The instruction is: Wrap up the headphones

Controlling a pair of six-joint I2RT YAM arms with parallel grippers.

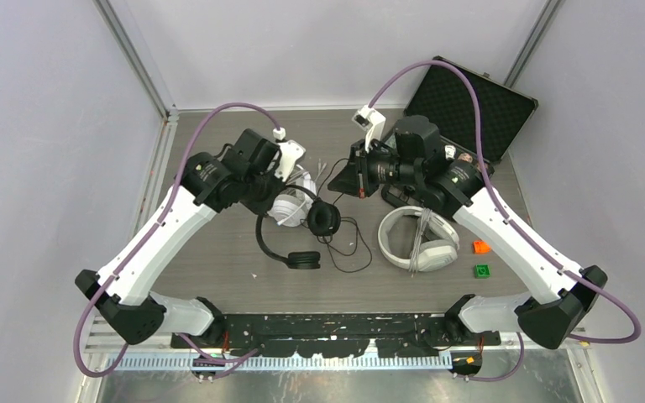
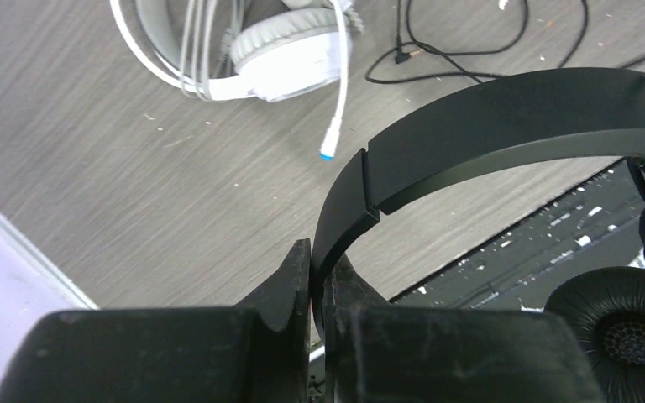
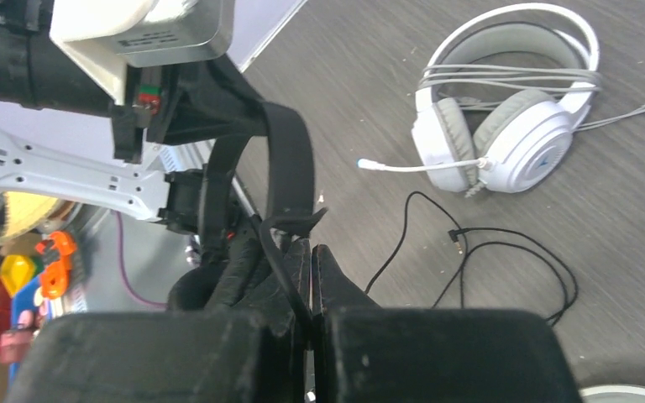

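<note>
Black headphones hang above the table, ear cups [image 1: 323, 218] toward the middle. My left gripper [image 1: 262, 210] is shut on their curved headband, which also shows in the right wrist view. To the right, my right gripper [image 1: 334, 188] is shut on the thin black cable [image 3: 282, 273], which rises from its fingertips toward the headphones. A loose stretch of the cable [image 1: 358, 243] lies in loops on the table, its plug [image 3: 455, 235] resting there too.
White headphones [image 3: 546, 151] with their own cable bound round them lie under the left arm. Another white pair [image 1: 437, 254] lies right of centre, beside orange [image 1: 481, 247] and green blocks [image 1: 481, 271]. An open black case [image 1: 470, 105] stands back right. The front-left table is clear.
</note>
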